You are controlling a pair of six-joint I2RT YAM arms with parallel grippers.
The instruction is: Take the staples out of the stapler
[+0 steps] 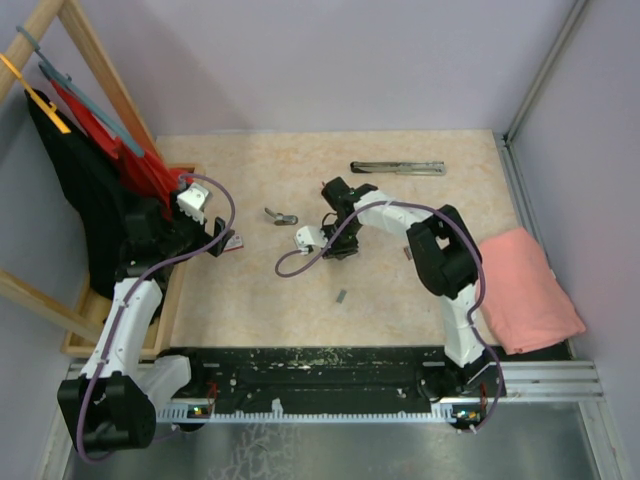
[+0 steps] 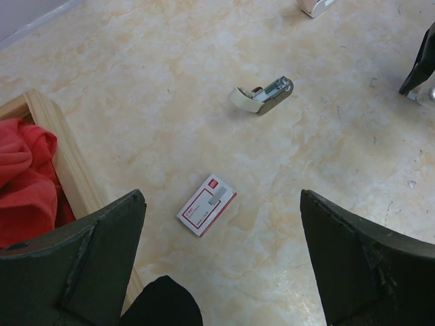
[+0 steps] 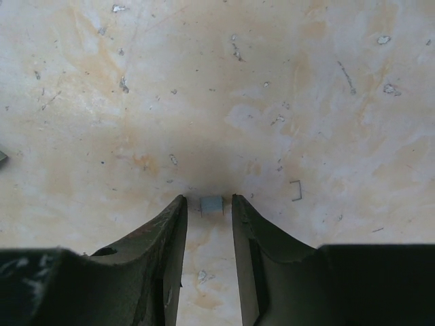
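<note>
The small stapler [image 1: 281,217] lies opened out on the table, left of centre; the left wrist view shows its metal channel facing up. In the right wrist view a short grey piece of staples [image 3: 212,206] lies between the fingertips of my right gripper, with a narrow gap on either side. That gripper is part open, low over the table. A single loose staple [image 3: 296,191] is just to its right. My left gripper stands wide open and empty above a red-and-white staple box [image 2: 206,204].
A grey strip [image 1: 341,296] lies in front of the right gripper. A long metal tool [image 1: 398,168] is at the back, a small box [image 1: 408,253] beside the right arm, a folded pink cloth [image 1: 528,290] at far right. The wooden clothes rack [image 1: 165,330] borders the left side.
</note>
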